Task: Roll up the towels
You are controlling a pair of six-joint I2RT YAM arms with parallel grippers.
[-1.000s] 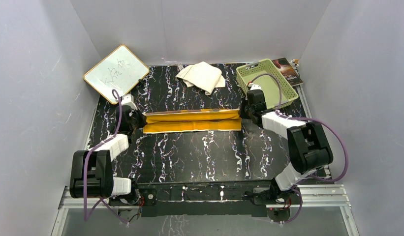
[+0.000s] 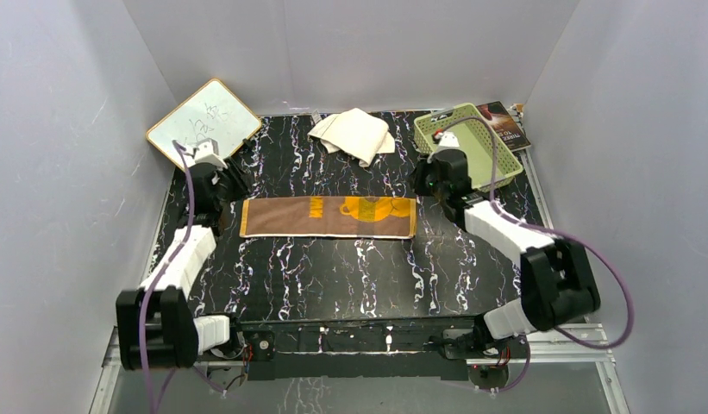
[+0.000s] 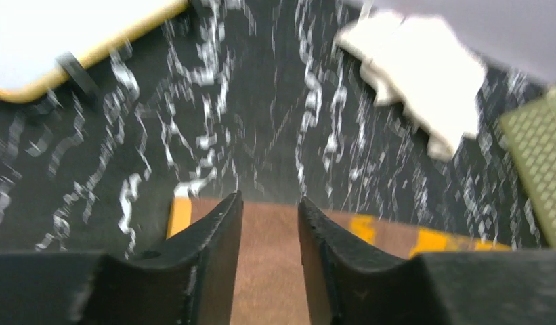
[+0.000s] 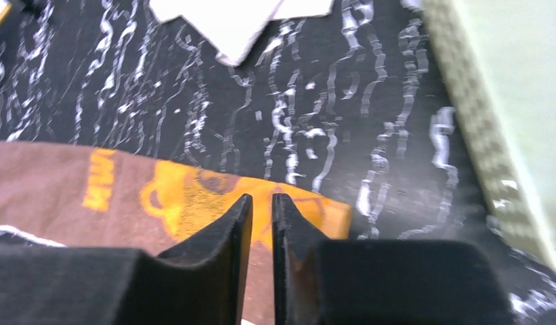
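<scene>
A brown towel with yellow patterns lies folded into a flat, long strip across the middle of the table, a white edge along its near side. Off its left end, my left gripper hovers with its fingers parted; the gap between its fingers is empty in the left wrist view. My right gripper is above the far side of the towel's right end. A narrow empty gap shows between its fingers in the right wrist view. A second, cream towel lies loosely folded at the back.
A green basket stands at the back right, close to my right gripper, with a book beside it. The whiteboard occupies the back left. Clear table lies in front of the brown towel.
The towel's raised layer, held at both ends a second ago, has come down over the yellow side and lies flat. Both grippers have let go and moved toward the back.
</scene>
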